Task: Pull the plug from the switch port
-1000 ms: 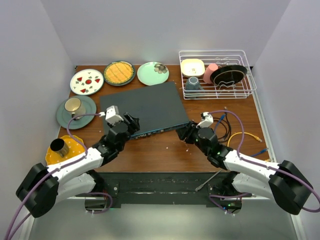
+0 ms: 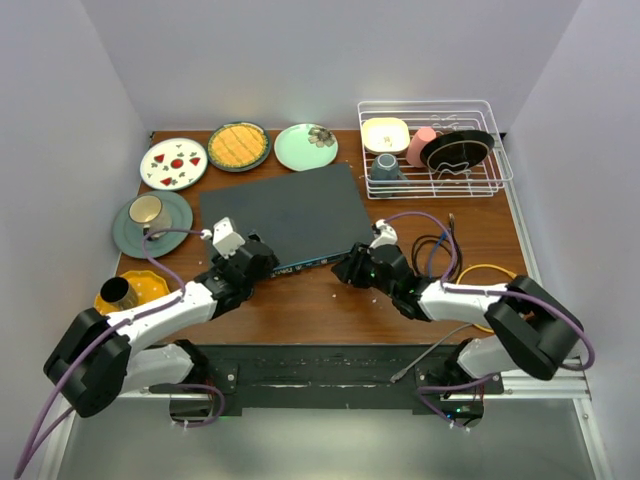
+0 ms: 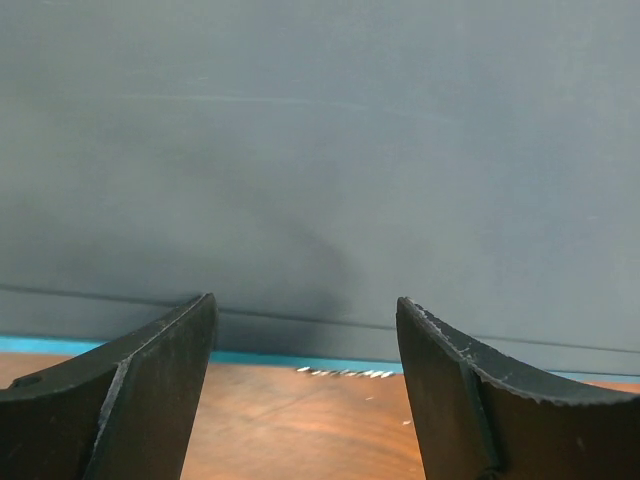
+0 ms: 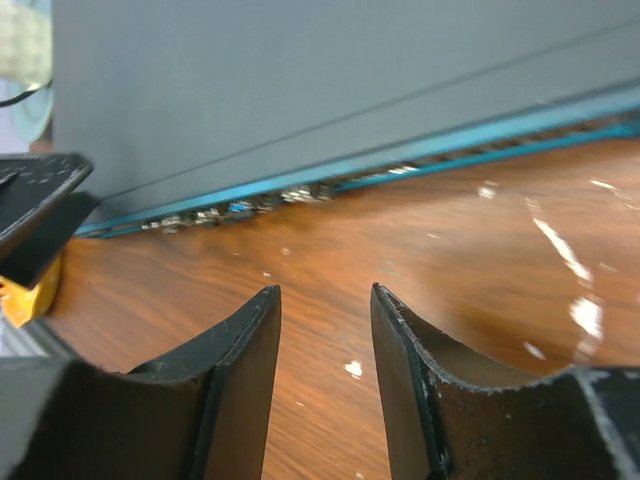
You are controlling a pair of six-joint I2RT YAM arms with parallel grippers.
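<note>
The switch (image 2: 285,215), a dark grey box with a blue-edged port strip (image 4: 270,190), lies mid-table. My left gripper (image 2: 262,258) stands open at the switch's front left edge; in the left wrist view its fingers (image 3: 150,400) frame the grey surface and blue edge, nothing between them. My right gripper (image 2: 350,268) is at the front edge toward the right, partly open with nothing between its fingers, over bare wood below the ports. I cannot make out a plug in the port strip.
Plates, a pie and mugs line the back and left. A dish rack (image 2: 435,180) stands back right, with coiled cables (image 2: 450,250) below it. The wood (image 2: 310,315) in front of the switch is clear.
My right gripper has moved left along the switch's front edge. My left gripper has shifted slightly toward the front of the table since about a second ago.
</note>
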